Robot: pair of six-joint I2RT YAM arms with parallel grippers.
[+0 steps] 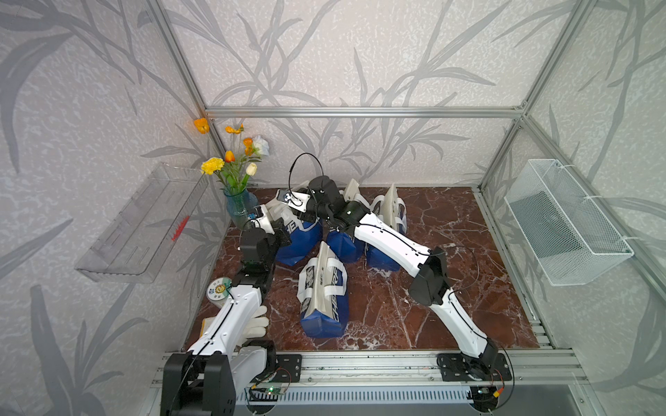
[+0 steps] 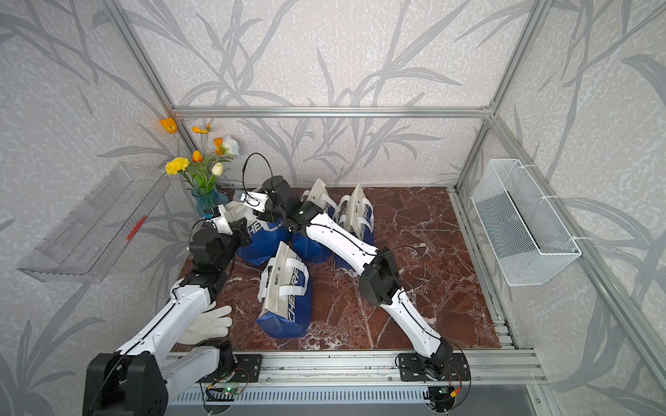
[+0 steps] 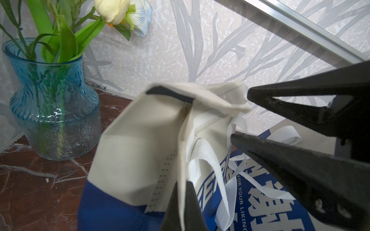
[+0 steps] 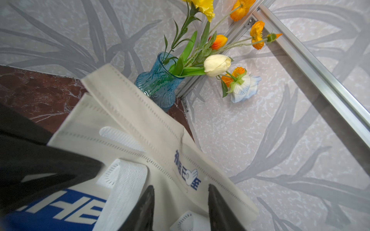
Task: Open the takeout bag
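A blue-and-cream takeout bag stands at the back left, its cream top folded over with white handles. Both grippers are at its top. My left gripper is shut low in the left wrist view, with the bag's thin cream edge running down to its fingertips; whether that edge is held is unclear. My right gripper is open, its fingers in front of the printed cream flap. In the left wrist view, the right gripper's dark fingers reach in from the right beside the bag.
A vase of flowers stands just behind left of the bag. Other bags lie in front and to the right. A white glove lies front left. The table's right part is otherwise clear; wire and clear baskets hang at the sides.
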